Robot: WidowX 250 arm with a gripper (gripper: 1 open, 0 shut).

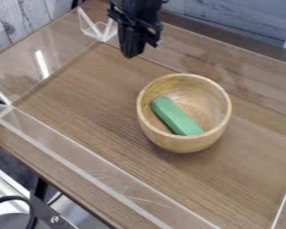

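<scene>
A wooden bowl point(214, 109) rests right of centre on the wooden table. A green block point(177, 116) lies inside it, on its left side. My black gripper point(136, 46) is at the top of the camera view, behind the bowl and to its left, raised clear of it. Its fingers look shut, with nothing visible between them.
A clear plastic object point(93, 27) stands at the back left, near the gripper. A raised clear plastic border runs along the table's left and front sides. The table point(79, 103) is bare left of the bowl and in front of it.
</scene>
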